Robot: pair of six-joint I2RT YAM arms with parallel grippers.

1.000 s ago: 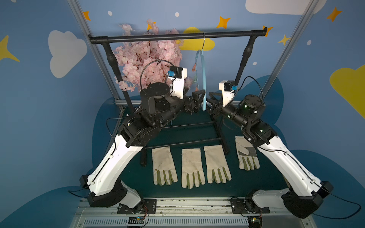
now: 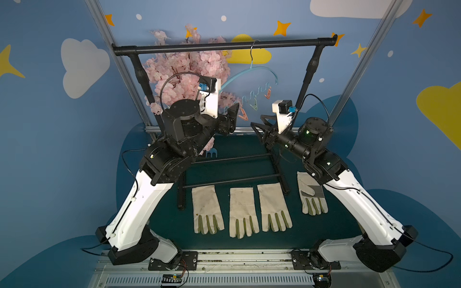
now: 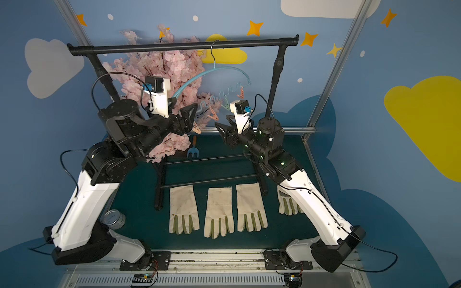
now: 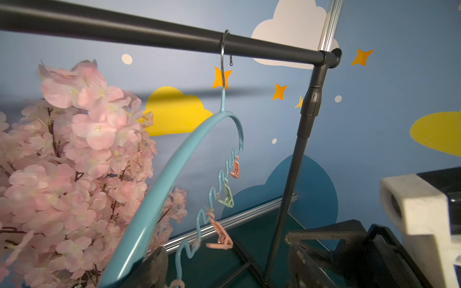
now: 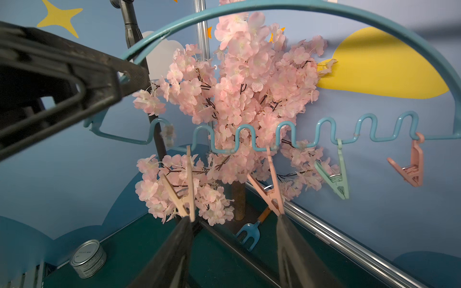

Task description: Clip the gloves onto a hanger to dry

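Note:
The light-blue hanger (image 5: 297, 4) hangs by its hook from the black rail, its left end towards my left arm. Pegs hang from its wavy lower wire, among them a green peg (image 5: 340, 180) and an orange peg (image 5: 273, 194); no glove is on them. My left gripper (image 2: 234, 113) is open at the hanger's left end; in the right wrist view one finger (image 5: 132, 79) overlaps that end, and whether they touch I cannot tell. In front of the pegs, my right gripper stands open and empty. Several white-and-green gloves (image 2: 244, 206) lie flat on the dark floor.
The rack's black rail (image 2: 192, 47) spans the back, with posts at both sides. Pink blossom (image 5: 249, 86) stands behind the hanger. A small blue fork (image 5: 249, 235) and a tin (image 5: 87, 258) lie on the floor. To the hanger's right the air is free.
The hanger has turned from nearly edge-on to a more sideways stance, its near end swinging left. My left gripper has moved left with that end; the right one has shifted slightly left.

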